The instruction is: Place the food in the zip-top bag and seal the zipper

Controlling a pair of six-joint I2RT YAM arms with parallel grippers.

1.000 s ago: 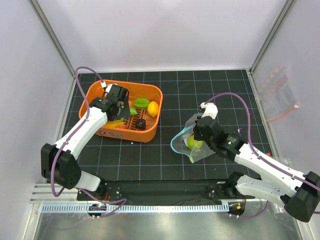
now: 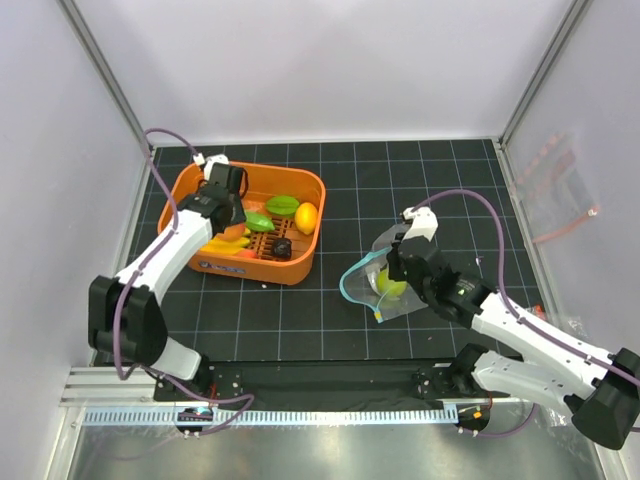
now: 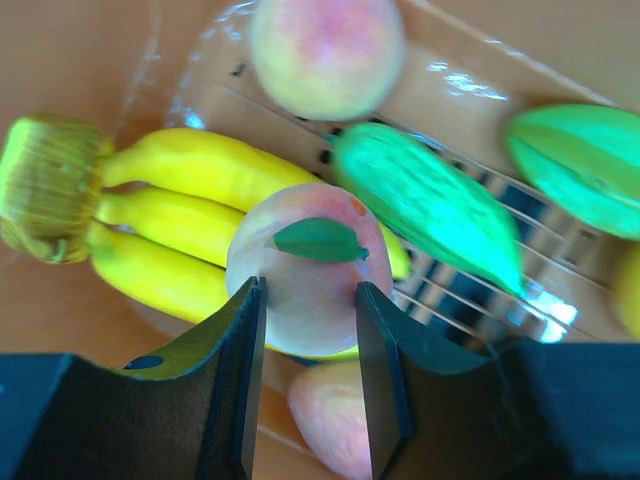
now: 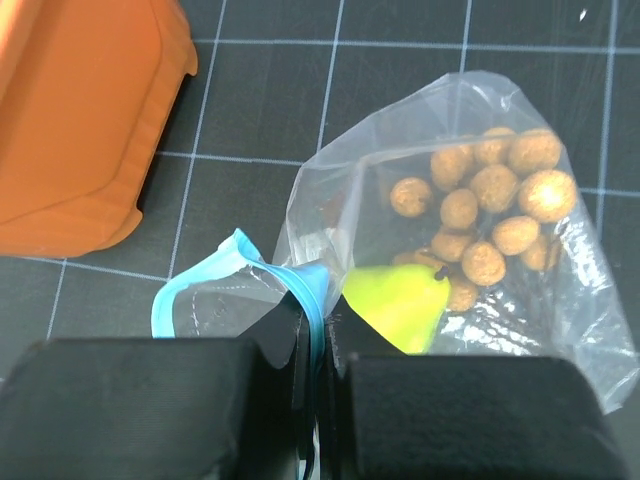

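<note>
The orange bin (image 2: 305,250) holds bananas (image 3: 170,220), peaches (image 3: 328,50), green vegetables (image 3: 430,200) and a yellow fruit (image 2: 306,218). My left gripper is over the bin, fingertips either side of a leafed peach (image 3: 300,290) lying on the bananas; whether it grips it is unclear. The zip top bag (image 4: 380,170) lies right of the bin, holding brown round pieces (image 4: 495,187) and a yellow-green pear (image 4: 390,305). My right gripper is shut on the bag's blue zipper edge.
Dark tiled surface (image 2: 360,170) is clear behind and between bin and bag. White walls border it at the back and sides.
The right arm and bag are nearly unchanged.
</note>
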